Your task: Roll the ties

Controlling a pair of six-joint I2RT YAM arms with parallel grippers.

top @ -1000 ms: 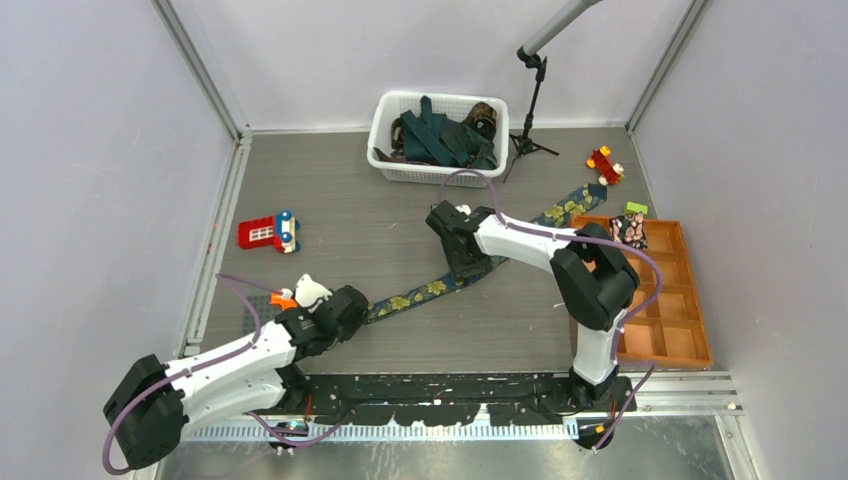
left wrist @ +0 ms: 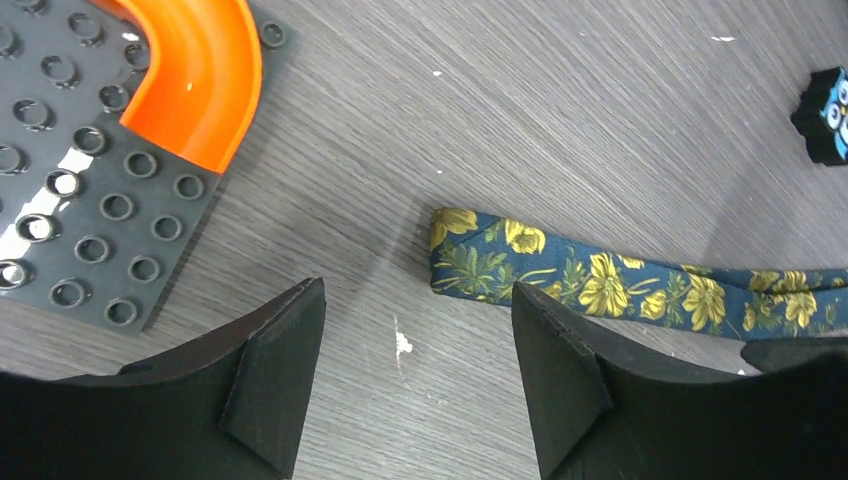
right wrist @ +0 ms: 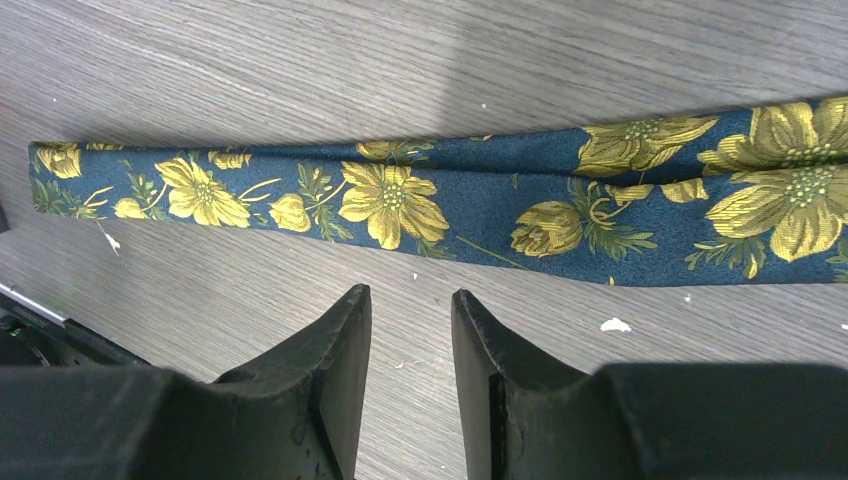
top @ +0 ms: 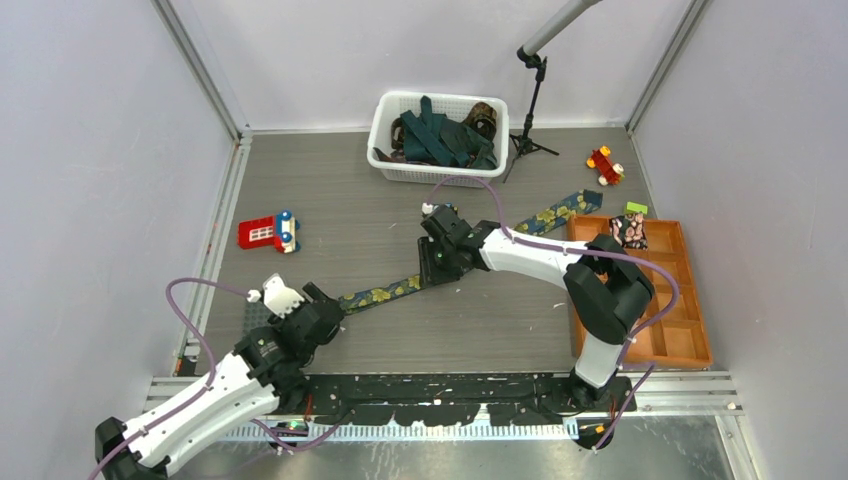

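A navy tie with yellow flowers [top: 382, 294] lies flat and unrolled, slanting across the table from front left to back right. Its narrow end [left wrist: 480, 255] shows a folded, squared-off tip in the left wrist view. Around that end hovers my left gripper, open, with bare table and the tie's tip beyond its fingers. In the right wrist view the tie [right wrist: 390, 205] runs just ahead of my right gripper, whose fingers stand part open with nothing between them. From above, the right arm covers the tie's middle.
A white basket [top: 437, 175] of dark green and brown ties stands at the back. An orange compartment box [top: 685, 300] with a rolled floral tie [top: 628, 232] is at right. Left are a red toy car [top: 268, 232] and a grey studded plate [left wrist: 120, 215].
My left gripper has shifted left and the tie's narrow end now lies farther left and slightly up. The right gripper has moved a little left along the tie.
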